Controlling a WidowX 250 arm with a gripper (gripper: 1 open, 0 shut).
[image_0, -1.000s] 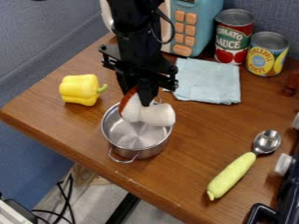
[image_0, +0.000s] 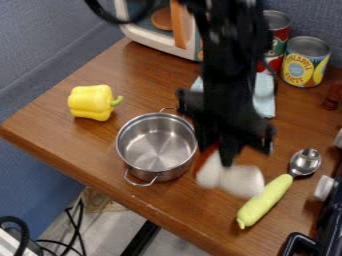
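Note:
The black gripper (image_0: 227, 140) is over the table just right of the steel pot (image_0: 155, 150), holding a blurred white object with a red-orange part (image_0: 234, 178), low beside the spoon's thick yellow handle. The fingertips are blurred and partly hidden. The pot stands with nothing visible inside. A yellow bell pepper (image_0: 91, 101) lies at the left.
A metal spoon with a yellow-green handle (image_0: 305, 161) lies at the right. Two cans (image_0: 306, 63) stand at the back right, near a toy microwave (image_0: 147, 30) and a light cloth, mostly hidden by the arm. A black appliance (image_0: 318, 232) edges the right side.
The arm has moved from over the pot to the right and toward the front, carrying the white and red object out to beside the yellow-handled spoon.

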